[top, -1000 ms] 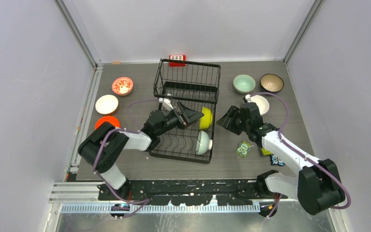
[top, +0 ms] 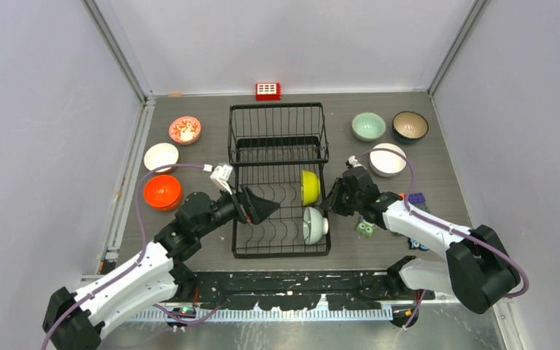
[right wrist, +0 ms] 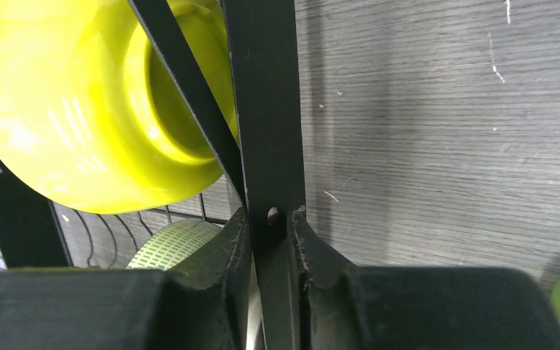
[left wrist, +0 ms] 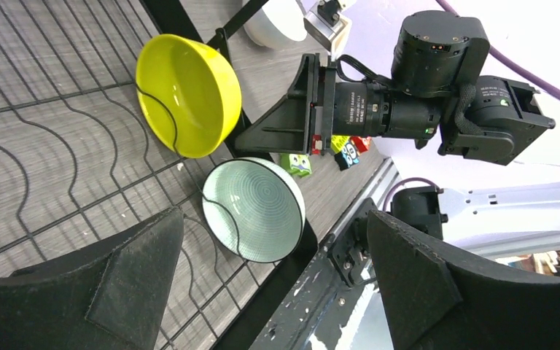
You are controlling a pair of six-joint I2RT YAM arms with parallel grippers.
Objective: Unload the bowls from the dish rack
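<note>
The black dish rack (top: 281, 253) stands mid-table. Two bowls lean on edge in its lower tier, along the right side: a yellow bowl (top: 309, 187) and, nearer the front, a pale green bowl (top: 312, 225). Over the rack's middle, left of both bowls, my left gripper (top: 259, 207) is open and empty. My right gripper is at the rack's right side, beside the yellow bowl. Its fingers (right wrist: 222, 251) lie on either side of a black rack bar (right wrist: 266, 109), close against it; whether they clamp it I cannot tell.
Stacked orange bowls (top: 162, 192), a white bowl (top: 160, 157) and a red-patterned bowl (top: 184, 130) stand on the left. Green (top: 368, 126), brown (top: 410, 126) and white (top: 388, 160) bowls stand back right. Small toy blocks (top: 365, 228) lie right of the rack.
My left gripper has backed away from the yellow bowl, leftward and toward the front. My right gripper has moved left to the rack. The rack, tilted earlier, now stands straighter.
</note>
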